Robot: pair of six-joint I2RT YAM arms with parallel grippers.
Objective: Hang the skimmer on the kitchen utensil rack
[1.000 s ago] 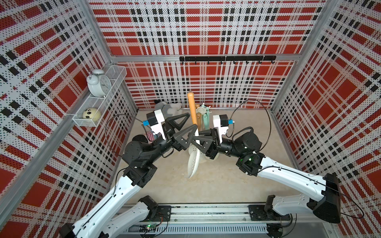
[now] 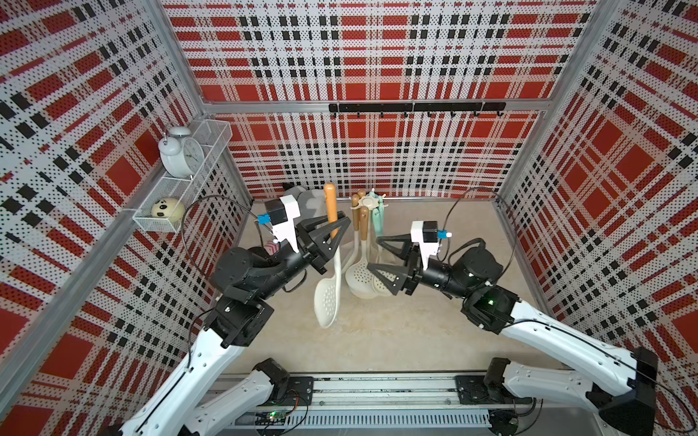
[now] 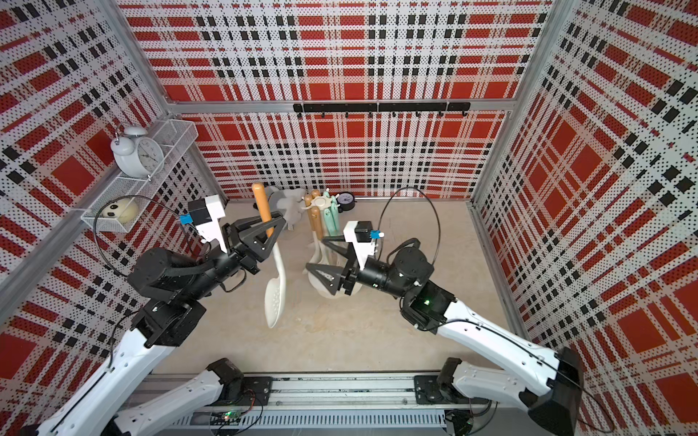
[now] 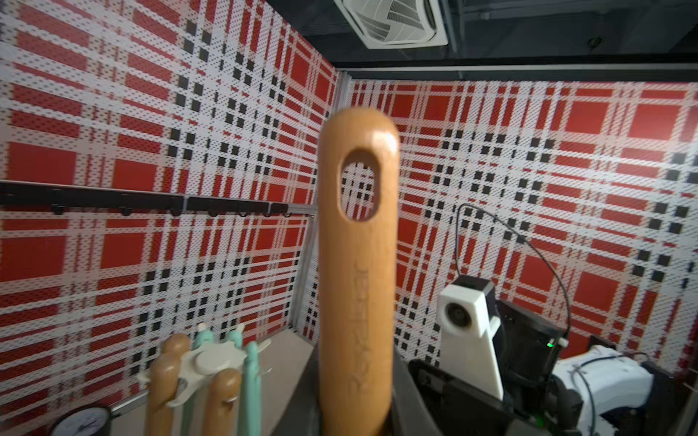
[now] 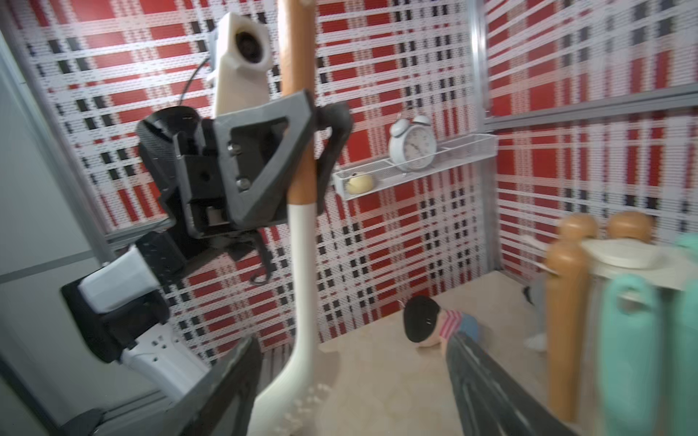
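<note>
The skimmer, with a wooden handle [image 4: 356, 290] and a white perforated head [image 2: 328, 301], hangs upright, its head down. My left gripper [image 2: 336, 229] is shut on its handle; in the right wrist view the fingers [image 5: 280, 138] close round the wood just above the white shaft [image 5: 304, 276]. The slot near the handle's top faces the left wrist camera. To the right, my right gripper [image 2: 386, 263] stands open and empty, apart from the skimmer. On the back wall runs the black utensil rack [image 2: 414, 107] with small hooks, bare of utensils.
A utensil stand with wooden [image 5: 563, 319] and mint-green handles [image 5: 631, 348] stands behind the grippers. At left, a wire shelf [image 2: 196, 170] bears an alarm clock [image 2: 181, 154]. A doll [image 5: 436, 323] and a grey plush toy [image 3: 285, 207] lie at the back left. The front table is clear.
My left gripper has closed on the handle and carried the skimmer leftward. The right gripper, which was closed on the shaft, has opened and drawn away to the right.
</note>
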